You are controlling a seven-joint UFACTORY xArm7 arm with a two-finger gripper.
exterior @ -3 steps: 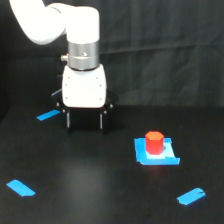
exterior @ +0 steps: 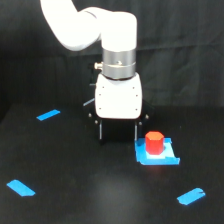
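Note:
A red block [exterior: 154, 141], roughly hexagonal in outline, sits on a small white square with blue edges [exterior: 172, 159] to the right of centre. My gripper [exterior: 118, 132], white with dark fingers, points down to the left of the block and apart from it. Its fingers stand wide apart, and nothing shows between them. The dark fingertips blend into the background, so their height above the table is hard to judge.
Blue tape strips lie on the dark table: one at the back left [exterior: 48, 115], one at the front left [exterior: 20, 188] and one at the front right [exterior: 191, 196]. The front middle is clear. A dark curtain [exterior: 180, 60] hangs behind.
The arm and gripper have moved to the right, closer to the red block, and slightly lower in the view. The block and its square have not moved.

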